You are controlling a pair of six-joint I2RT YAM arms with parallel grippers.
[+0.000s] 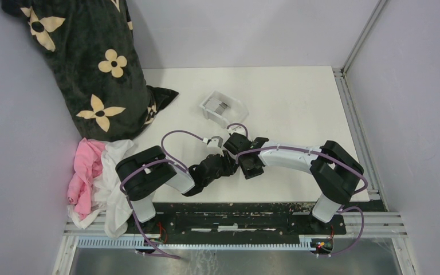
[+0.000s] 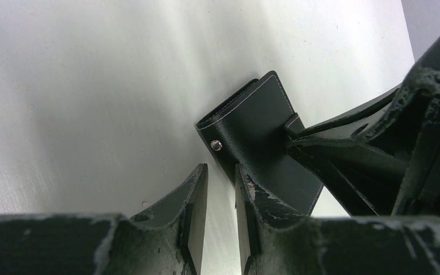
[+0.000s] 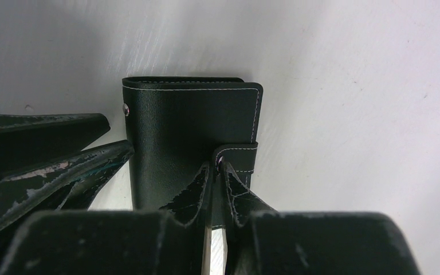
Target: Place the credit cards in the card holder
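The black card holder (image 3: 177, 120) lies folded on the white table, its strap (image 3: 238, 156) across the right edge and a metal stud (image 2: 216, 145) by its spine. In the right wrist view my right gripper has its fingertips at the strap with a narrow gap between them; whether they pinch it is unclear. Beside the holder's spine, my left gripper is open with a gap between its fingers. Flat grey pieces, likely the cards (image 1: 216, 105), lie in a white tray (image 1: 238, 109) in the top view.
Both arms meet low over the front middle of the table, close to each other. Pink cloth (image 1: 85, 175) and white cloth (image 1: 112, 183) lie at the left edge, below a dark flowered blanket (image 1: 91, 63). The table's right and back right are bare.
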